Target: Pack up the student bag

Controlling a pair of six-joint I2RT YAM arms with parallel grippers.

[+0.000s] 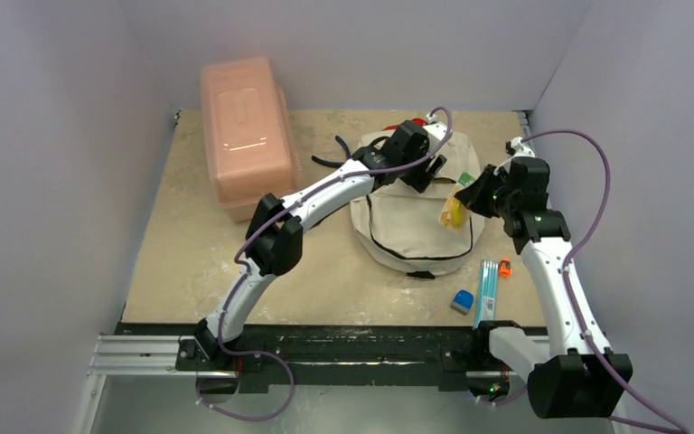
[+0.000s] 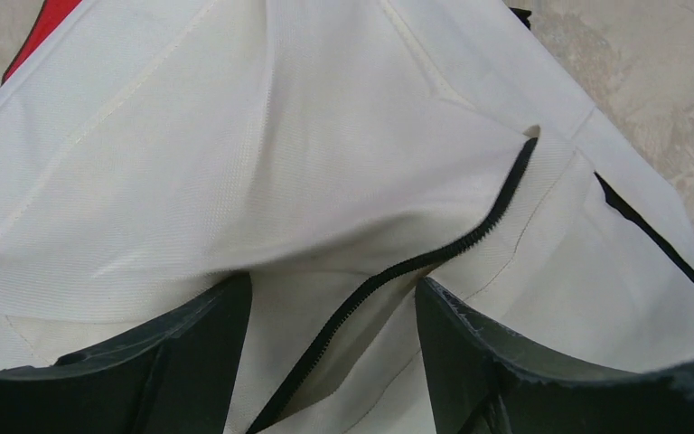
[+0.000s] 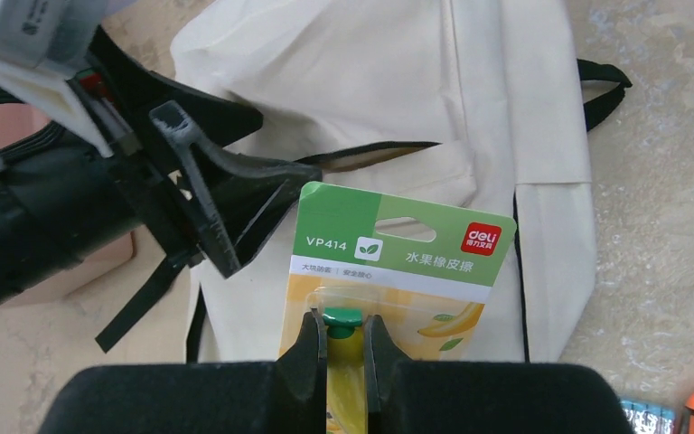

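Observation:
A cream backpack [image 1: 407, 235] lies flat in the middle, a pocket with a black zip [image 2: 370, 285] seen close in the left wrist view. My left gripper [image 1: 429, 172] is open over that pocket, fingers apart with no object between them. My right gripper [image 1: 465, 199] is shut on a carded banana eraser pack [image 3: 398, 262], green-topped and marked VP414, held over the bag's right part, just right of the left gripper.
A pink lidded box [image 1: 244, 127] stands at back left. Front right lie a blue object [image 1: 462, 302], light-blue sticks [image 1: 487, 289] and an orange item [image 1: 504, 268]. The front-left table [image 1: 199, 280] is clear.

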